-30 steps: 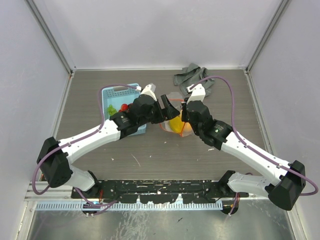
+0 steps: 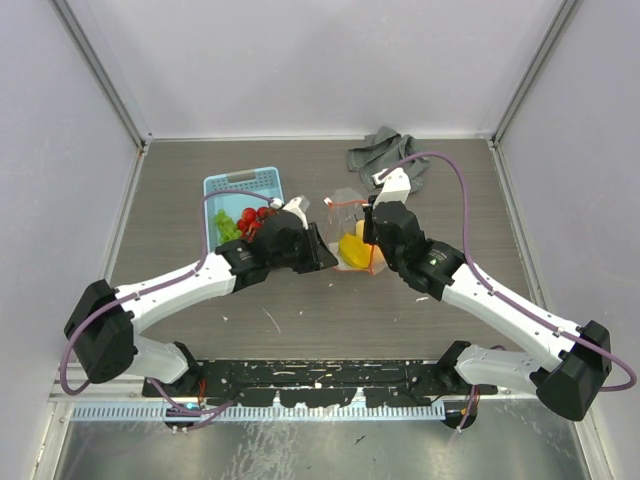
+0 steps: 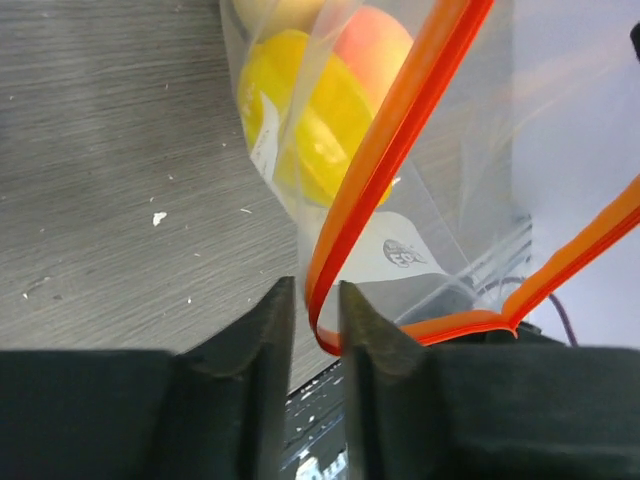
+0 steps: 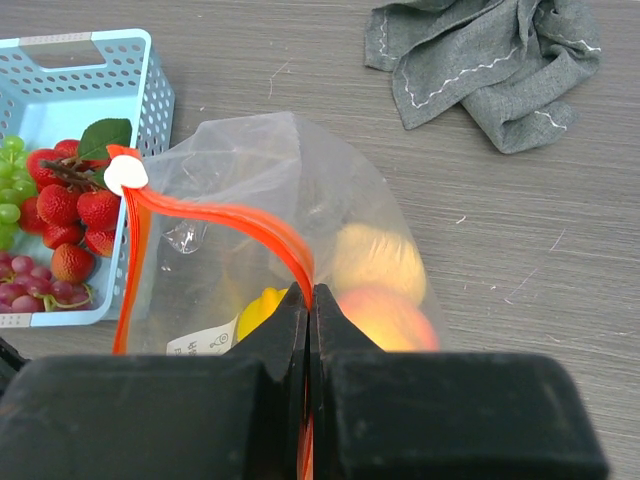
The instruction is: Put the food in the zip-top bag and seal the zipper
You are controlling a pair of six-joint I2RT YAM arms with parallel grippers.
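The zip top bag (image 4: 270, 160) with orange zipper stands open, holding a yellow fruit (image 3: 315, 125) and peach-coloured fruits (image 4: 385, 315). My right gripper is shut on the bag's orange zipper edge. My left gripper (image 2: 322, 256) is low at the bag's front left. In the left wrist view its blurred fingers sit beside the lower bend of the orange edge; I cannot tell whether they grip it.
A blue basket (image 2: 215, 183) at the left holds grapes (image 4: 30, 290) and strawberries (image 4: 70, 210). A grey cloth (image 2: 385, 150) lies behind the bag. The table is clear in front.
My left gripper has moved down toward the front of the bag's opening, its fingers now closer together. The right arm has stayed in place.
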